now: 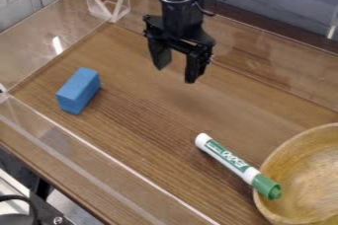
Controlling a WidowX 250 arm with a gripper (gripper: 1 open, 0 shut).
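The black robot arm comes down from the top centre of the camera view, with its gripper over the back middle of the wooden surface. Its two fingers stand apart, with nothing visible between them. A blue block lies at the left. A white and green cylinder lies at the lower right, beside a pale wooden bowl.
The middle of the wooden surface is clear. A low rim runs along the left side, and a black cable lies at the lower left corner.
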